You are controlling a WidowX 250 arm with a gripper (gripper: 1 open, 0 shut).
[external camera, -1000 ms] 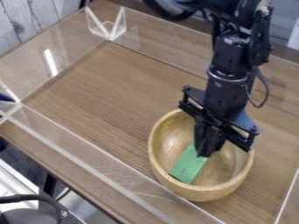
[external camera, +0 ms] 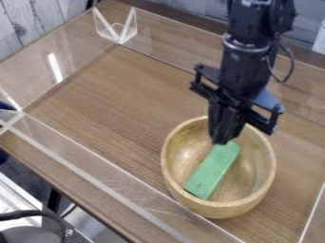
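Note:
A round wooden bowl sits at the lower middle of the table, with a green rectangular block lying in it. My black gripper hangs over the back part of the bowl, above the far end of the block, shut with nothing visible between its fingers.
The wooden table is clear at the left and middle. A small clear plastic object stands at the back left. A dark object is at the lower left corner.
My gripper has risen up out of the bowl, away from the green block, which remains in the bowl.

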